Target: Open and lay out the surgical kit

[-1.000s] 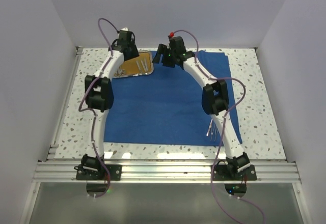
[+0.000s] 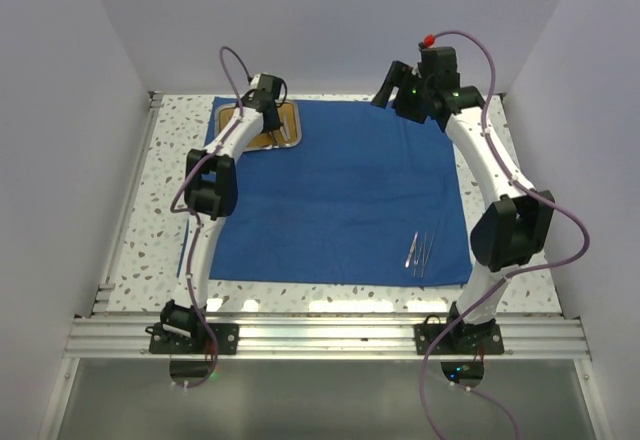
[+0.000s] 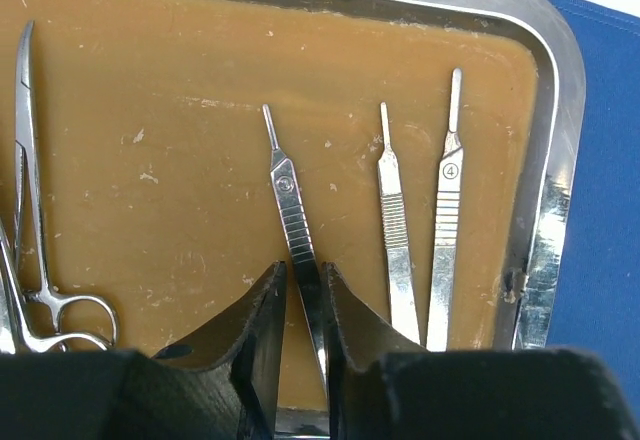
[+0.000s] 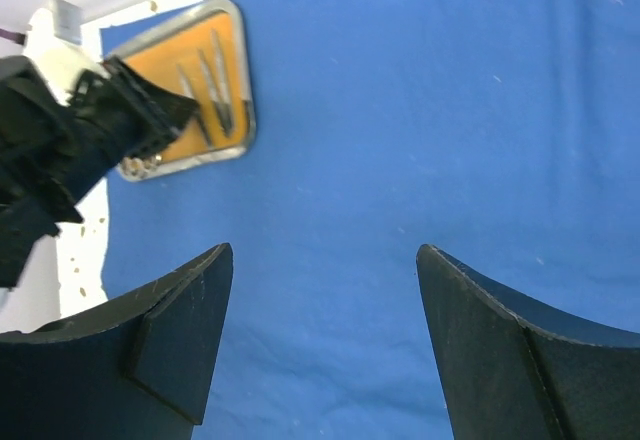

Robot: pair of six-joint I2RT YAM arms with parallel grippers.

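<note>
The metal tray [image 3: 550, 250] with its tan mat lies at the back left of the blue cloth. My left gripper is low over it, fingertips either side of the leftmost scalpel handle [image 3: 287, 195], fingers part open or closing. Two more scalpel handles [image 3: 395, 240] lie to the right, scissor-like clamps [image 3: 40, 240] to the left. My right gripper [image 2: 394, 90] is raised over the back right of the cloth, open and empty. Several slender instruments [image 2: 420, 255] lie in a row at the cloth's front right.
The middle of the blue cloth [image 2: 320, 200] is clear. Speckled table shows around it, with grey walls at the back and sides.
My right arm has swung from beside the tray to the right, bringing more of the cloth's right side into view. My left gripper has moved right and down over the leftmost scalpel handle.
</note>
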